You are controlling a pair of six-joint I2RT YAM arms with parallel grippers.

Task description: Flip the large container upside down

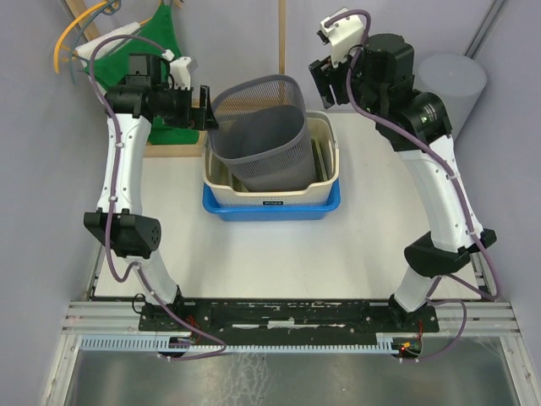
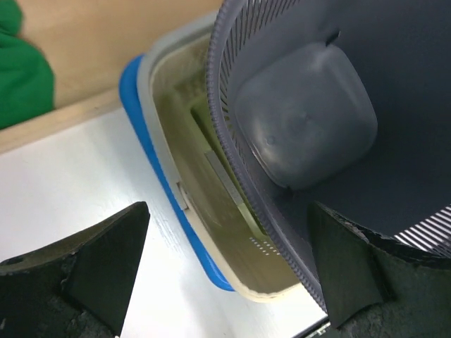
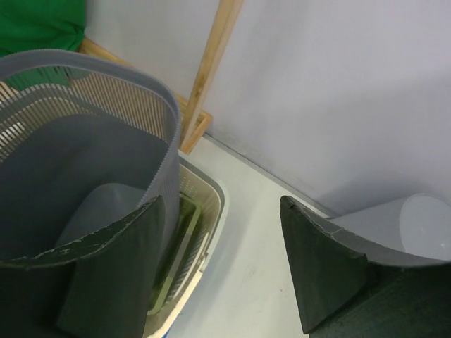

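Observation:
A large grey mesh bin (image 1: 270,156) leans inside a cream basket (image 1: 270,197), its mouth tilted upward with nothing (image 2: 306,113) inside. At the bin's left rim, my left gripper (image 1: 205,110) is open. In the left wrist view, the rim runs down toward the right-hand finger (image 2: 373,267) and partly behind it; contact cannot be judged. My right gripper (image 1: 330,85) hangs open above and right of the bin. The right wrist view shows the bin's rim beyond its left finger (image 3: 116,271), with nothing held between the fingers.
Beneath the basket lies a blue tray (image 1: 270,213). Green cloth (image 1: 165,63) hangs at back left, and a wooden post (image 1: 281,38) stands behind the bin. A grey cylinder (image 1: 452,80) sits at back right. The white table is clear in front.

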